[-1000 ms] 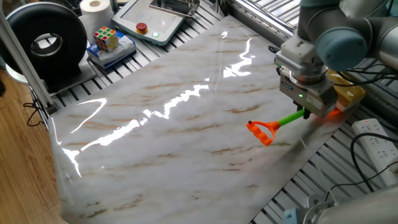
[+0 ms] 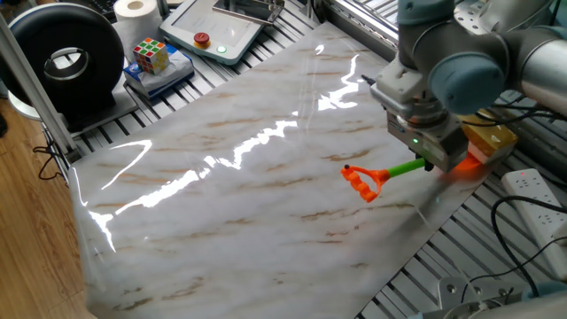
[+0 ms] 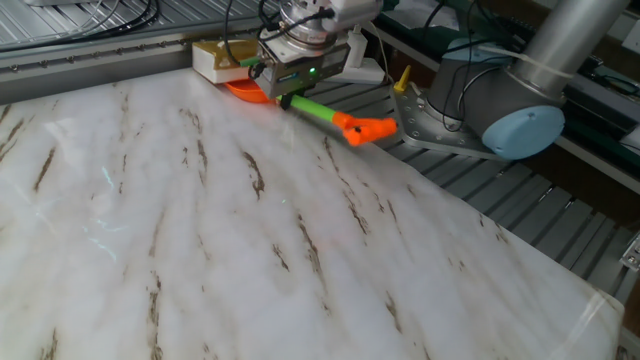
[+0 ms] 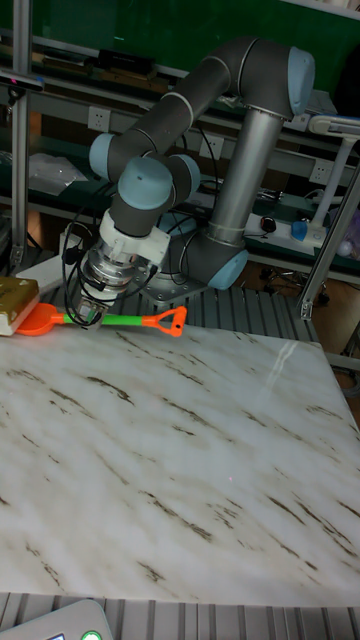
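Note:
A toy shovel with a green shaft (image 2: 407, 168), an orange D-shaped handle (image 2: 364, 183) and an orange blade (image 3: 249, 92) is at the table's edge on the robot's side. My gripper (image 2: 429, 165) is over the shaft and appears shut on it, though its body hides most of the fingers. In the second exterior view the handle (image 3: 366, 130) sticks out to the right of the gripper. The third view shows the blade (image 4: 38, 319) on the other side, close to a yellow-and-white box (image 4: 15, 303); whether they touch, I cannot tell.
The marble-patterned tabletop (image 2: 221, 239) is clear across its middle. Beyond its far left edge are a Rubik's cube (image 2: 151, 55) on a blue box, a paper roll (image 2: 138, 18) and a teach pendant (image 2: 213, 31). A power strip (image 2: 537, 202) lies at the right.
In the first exterior view, my gripper and the shovel have moved together to the left and slightly up the picture. The box and the items at the far left stay put.

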